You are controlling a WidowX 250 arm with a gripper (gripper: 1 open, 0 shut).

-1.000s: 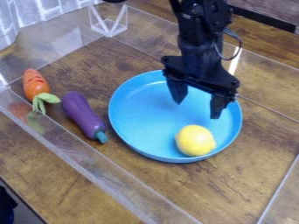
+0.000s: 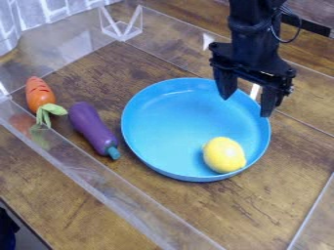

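Note:
My black gripper point(image 2: 251, 90) hangs over the back right rim of a blue plate point(image 2: 170, 125), its two fingers apart with nothing seen between them. A yellow lemon-like object point(image 2: 224, 154) lies in the front right of the plate, apart from the fingers. Left of the plate lie a purple eggplant point(image 2: 92, 127) and an orange carrot point(image 2: 41, 96) with green leaves.
The wooden table point(image 2: 280, 210) has bare room to the right, at the front and at the back left. Clear see-through strips run along the left and right sides.
The gripper has risen and moved back and to the right, from over the middle of the plate toward its rim. The lemon has shifted slightly to the right; the other objects look unmoved.

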